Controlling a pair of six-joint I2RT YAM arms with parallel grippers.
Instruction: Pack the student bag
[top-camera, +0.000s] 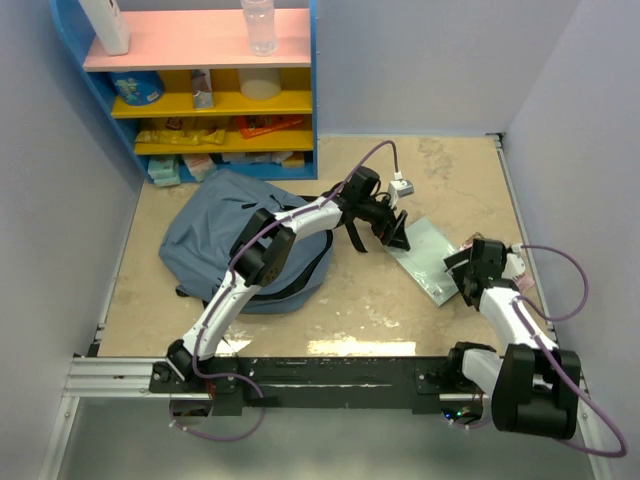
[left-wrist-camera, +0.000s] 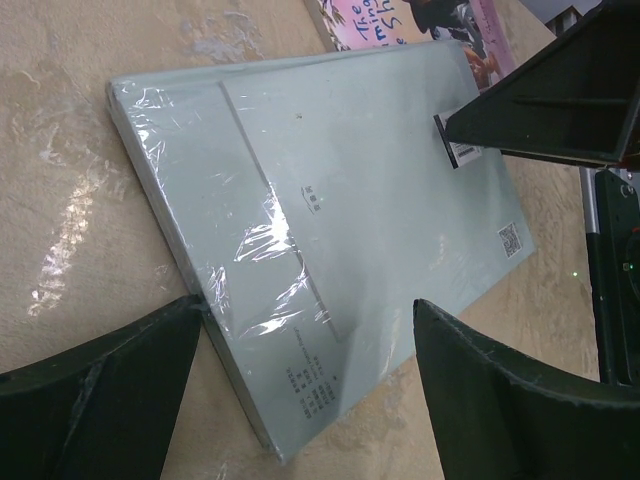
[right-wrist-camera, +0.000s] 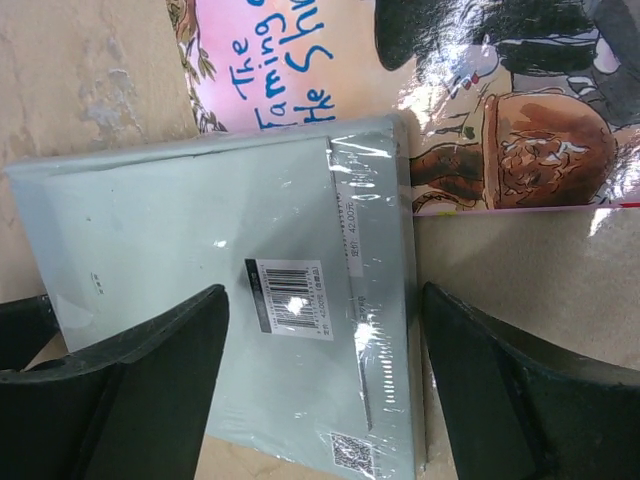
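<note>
A pale grey shrink-wrapped book (top-camera: 425, 260) lies flat on the table, partly over an illustrated pink book (right-wrist-camera: 275, 60) at its right. My left gripper is open at the grey book's near end, fingertips low along that edge. My right gripper is at the other end, fingers apart over the barcode and spine edge; whether it holds the book is not clear, and it looks part open. A blue-grey bag (top-camera: 210, 240) lies at the left, partly hidden under my left arm.
A blue shelf unit (top-camera: 315, 90) with bottles and packs stands at the back left. Bare table (top-camera: 420, 170) is clear behind the books and in the front middle. Walls close in both sides.
</note>
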